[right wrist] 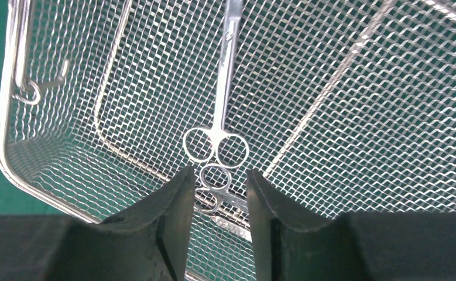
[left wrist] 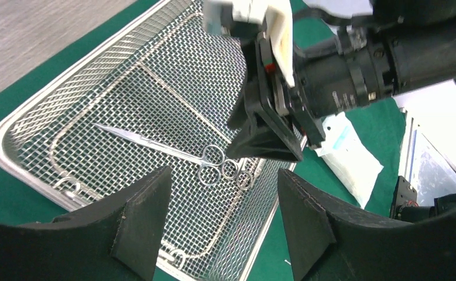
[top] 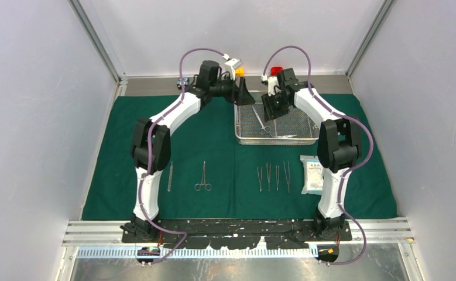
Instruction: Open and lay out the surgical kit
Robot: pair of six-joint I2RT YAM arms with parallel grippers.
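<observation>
The mesh tray (top: 295,142) holds long ringed scissors (right wrist: 222,93) and a second ringed instrument (right wrist: 216,187) near its front edge. My left gripper (top: 243,93) is above the tray's back left, part open with nothing visible between its fingers. My right gripper hovers open over the tray, above the instruments' rings. Laid out on the green cloth are a straight instrument (top: 170,175), ringed forceps (top: 204,178) and several slim tweezers (top: 278,178) in a row.
A white packet (top: 312,174) lies right of the tweezers. Small objects, including a blue-black one (top: 182,83), sit on the back strip. The cloth's left part and front middle are largely clear.
</observation>
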